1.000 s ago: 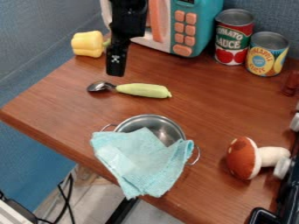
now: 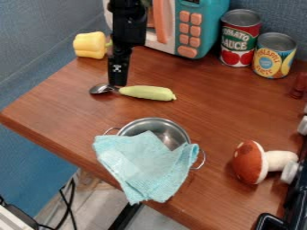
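My black gripper (image 2: 118, 74) hangs low over the back left of the wooden table, its tip at the handle of a silver spoon (image 2: 100, 88), next to a pale corn cob (image 2: 149, 92). Whether it is open or shut is unclear. A steel pot (image 2: 156, 126) stands near the front, with a light blue cloth (image 2: 144, 169) draped over it and hanging past its rim.
A yellow pepper (image 2: 89, 45), a toy microwave (image 2: 188, 27), a tomato sauce can (image 2: 239, 40) and a second can (image 2: 275, 56) stand at the back. A toy mushroom (image 2: 252, 163) lies at right. The table's middle (image 2: 222, 103) is clear.
My gripper has moved down toward the spoon and corn. The objects on the table look unmoved.
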